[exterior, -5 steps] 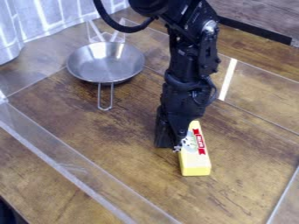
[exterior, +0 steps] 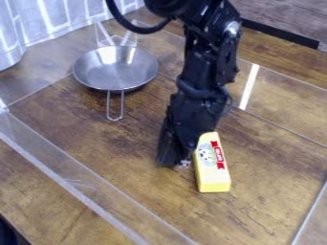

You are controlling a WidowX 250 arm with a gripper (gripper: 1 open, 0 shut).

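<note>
The black arm reaches down from the top centre to the wooden surface, its gripper (exterior: 179, 155) low at the left side of a yellow box (exterior: 213, 175) with a red-and-white label. The box lies flat, its far end close against the gripper. The fingers are dark and partly hidden; whether anything is between them is hard to see, though they look closed.
A steel pan (exterior: 115, 65) with its handle toward the front stands at the back left, near a pale rack and curtain. The wooden surface (exterior: 90, 163) is clear at the front left and right, with clear plastic edging along the left.
The gripper has shifted very slightly at the box's far end, uncovering a little more of its label. The box and pan look unmoved.
</note>
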